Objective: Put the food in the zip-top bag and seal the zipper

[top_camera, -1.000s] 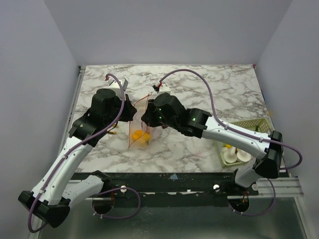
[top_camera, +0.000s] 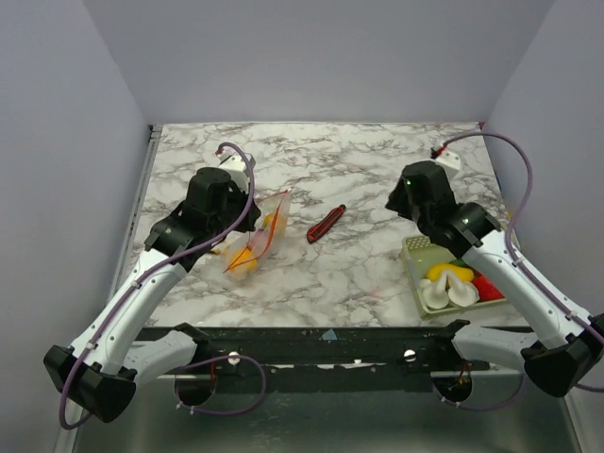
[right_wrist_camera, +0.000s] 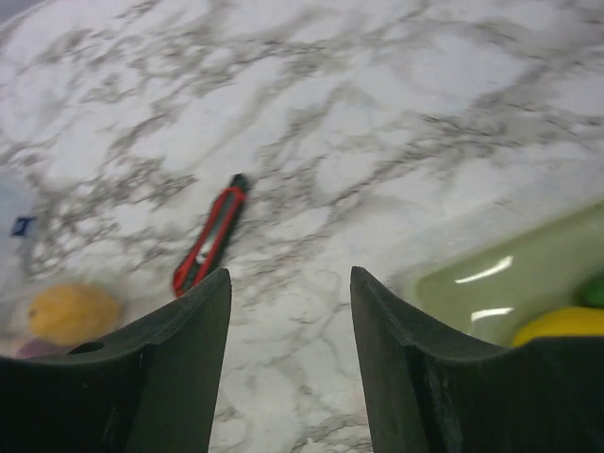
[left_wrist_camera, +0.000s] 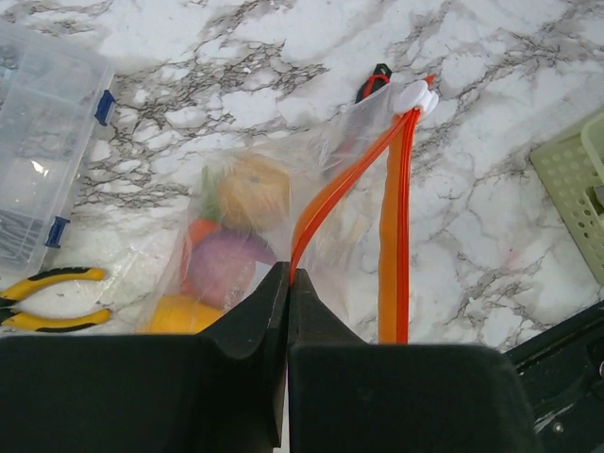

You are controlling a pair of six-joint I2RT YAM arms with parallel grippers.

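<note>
The clear zip bag (top_camera: 256,243) with an orange zipper holds food: a yellow piece (left_wrist_camera: 179,312), a purple one (left_wrist_camera: 223,266), a round tan one (left_wrist_camera: 253,192). My left gripper is shut at the zipper strip, which runs into its fingertips; in the top view it is over the bag (right_wrist_camera: 71,311). My right gripper is apart from the bag, over the table's right part, open with nothing between its fingers.
A green crate (top_camera: 416,275) with more food stands at the right. A red-and-black tool (top_camera: 326,224) lies mid-table. Pliers (left_wrist_camera: 58,323) and a clear organiser box (left_wrist_camera: 38,142) are at the left.
My right gripper has moved from the bag toward the right, over the crate's side. My left gripper has shifted slightly right, and the bag's shape has changed.
</note>
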